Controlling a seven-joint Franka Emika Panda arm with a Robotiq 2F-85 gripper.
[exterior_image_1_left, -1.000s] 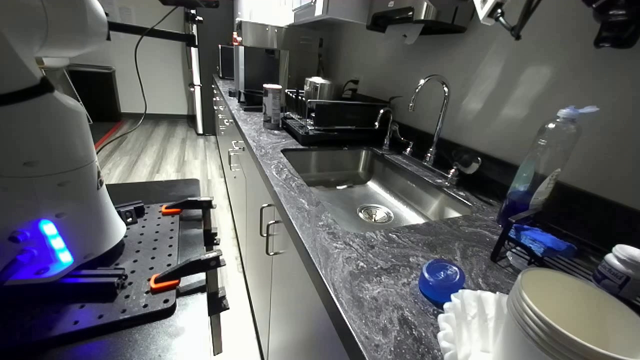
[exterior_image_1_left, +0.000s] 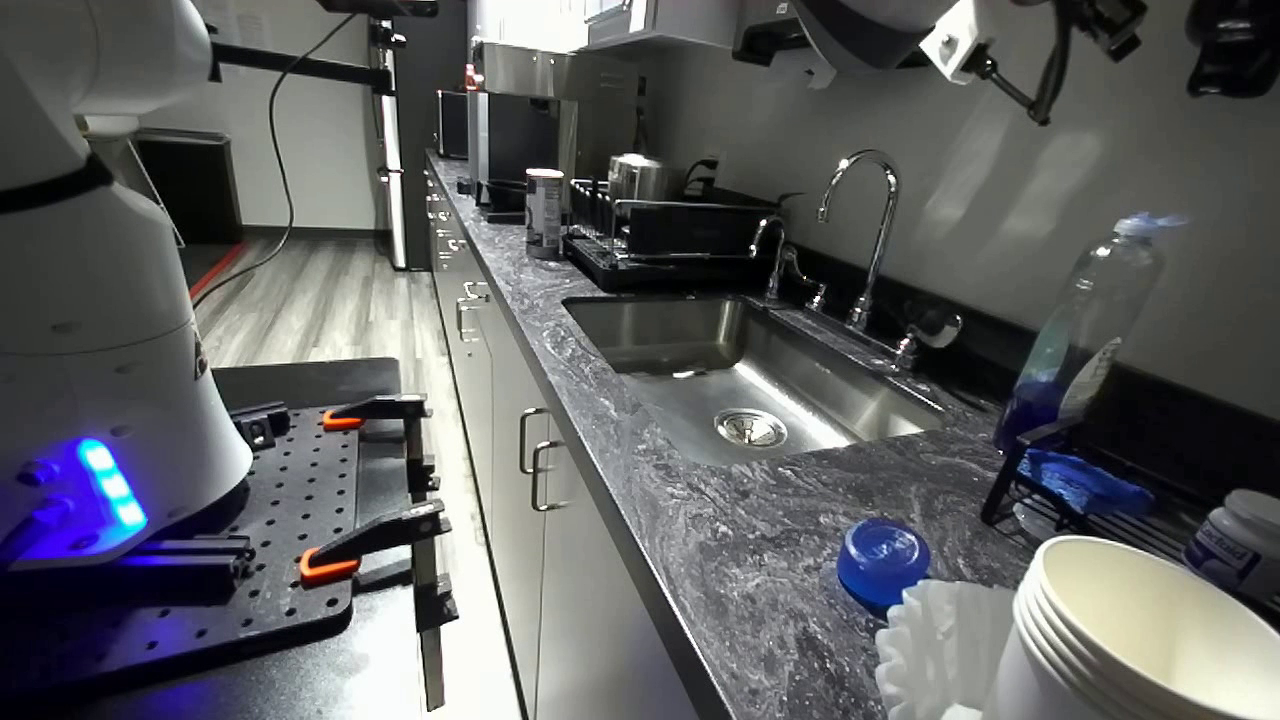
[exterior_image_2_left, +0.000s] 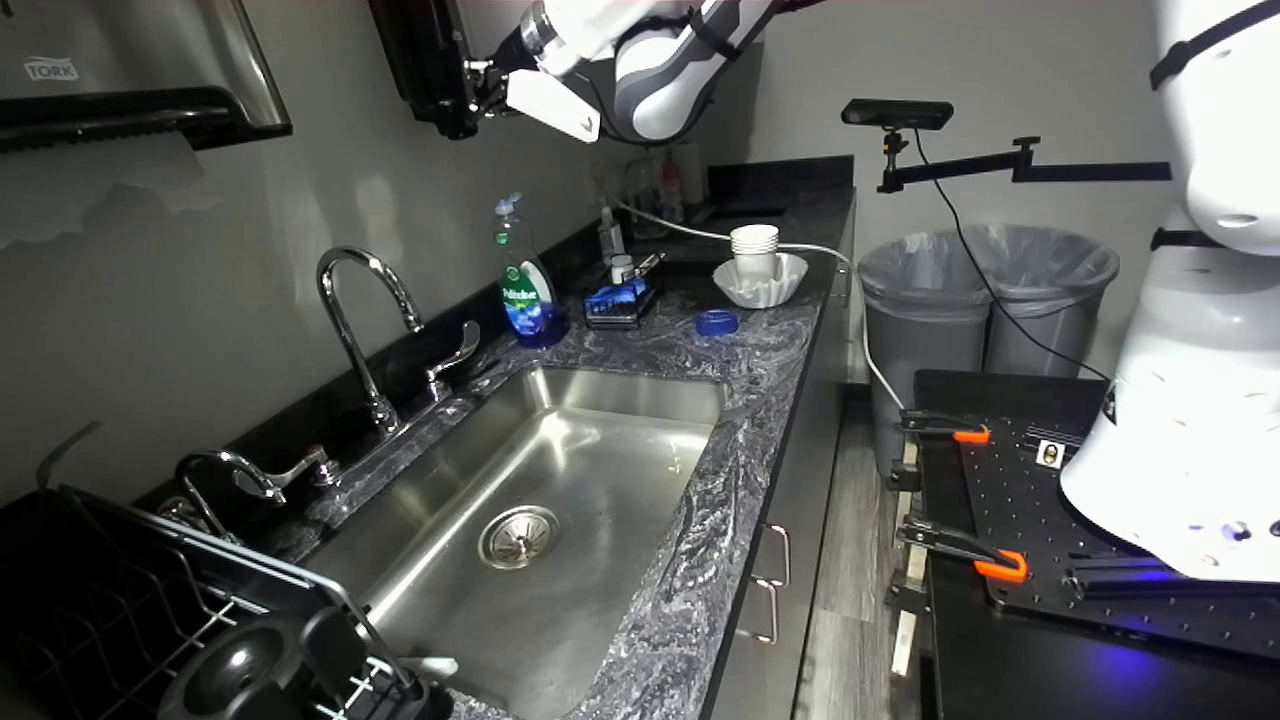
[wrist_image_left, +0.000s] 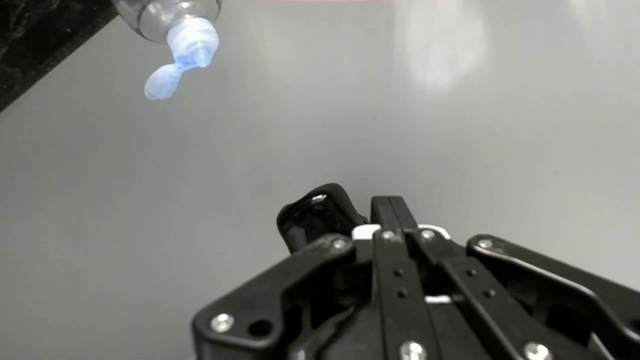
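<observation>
High beside the wall, my gripper is shut, its two black fingers (wrist_image_left: 381, 210) together and nothing showing between them. Just left of the fingertips in the wrist view is a glossy black object (wrist_image_left: 321, 213), partly hidden by the gripper; contact cannot be told. In exterior view 2 the gripper (exterior_image_2_left: 482, 94) is by a black wall-mounted unit (exterior_image_2_left: 411, 54). A clear dish soap bottle (exterior_image_1_left: 1080, 312) with blue liquid stands upright by the wall, its pale flip cap (wrist_image_left: 193, 45) open.
The steel sink (exterior_image_1_left: 672, 414) looks empty. Near it are a blue lid or tub (exterior_image_1_left: 882, 558), stacked white cups (exterior_image_1_left: 1080, 636), a fluted white bowl (exterior_image_2_left: 786, 288) and a black rack with a blue item (exterior_image_1_left: 1086, 480). A chrome faucet (exterior_image_1_left: 885, 228) rises behind the sink.
The arm's end has moved left and lower in exterior view 1. It now covers much of the towel dispenser, and part of the gripper has come into sight. The counter items look unmoved.
</observation>
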